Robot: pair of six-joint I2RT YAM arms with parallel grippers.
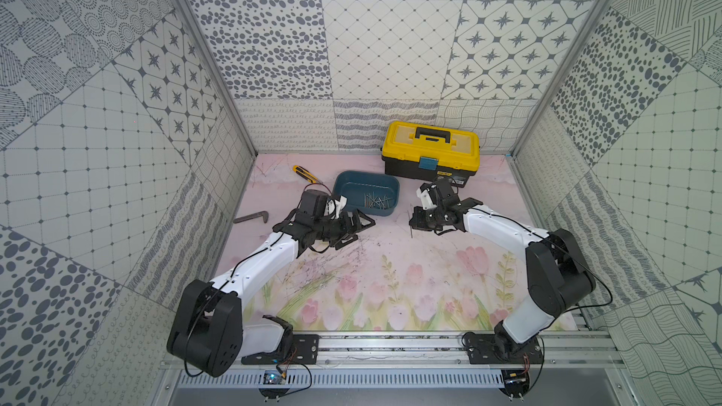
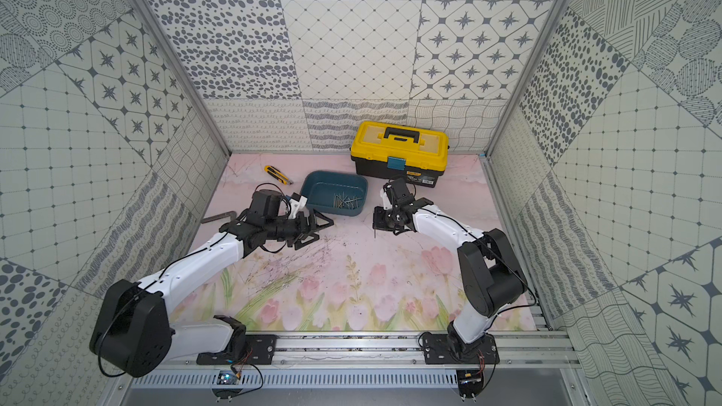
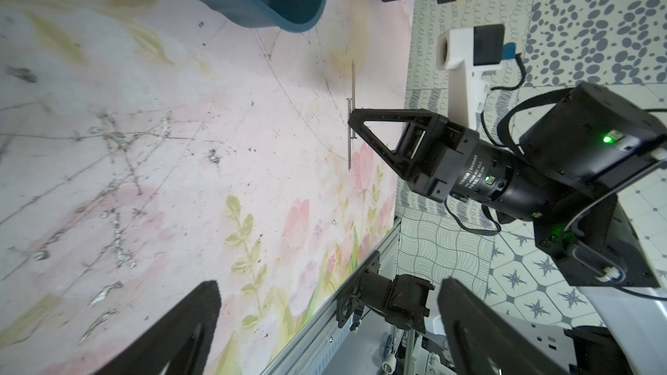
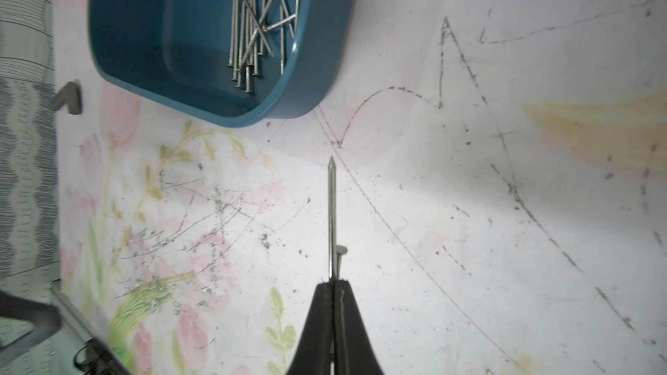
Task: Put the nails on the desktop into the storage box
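Observation:
My right gripper is shut on two nails, gripped side by side at its fingertips. In the right wrist view one nail (image 4: 332,215) points its tip forward, while the head of the second nail (image 4: 341,250) shows close beside it. Seen from the left wrist, those nails (image 3: 349,156) stick out both ways from the right fingertips. The blue storage box (image 1: 342,180) sits left of the right gripper, with several nails (image 4: 250,34) lying in it. Just in front of the box, my left gripper (image 1: 364,230) stands open and empty.
Behind, at the right, stands a yellow and black toolbox (image 1: 431,152). A yellow utility knife (image 1: 304,173) lies left of the box, and a hex key (image 1: 252,217) lies at the far left. The front desktop is clear.

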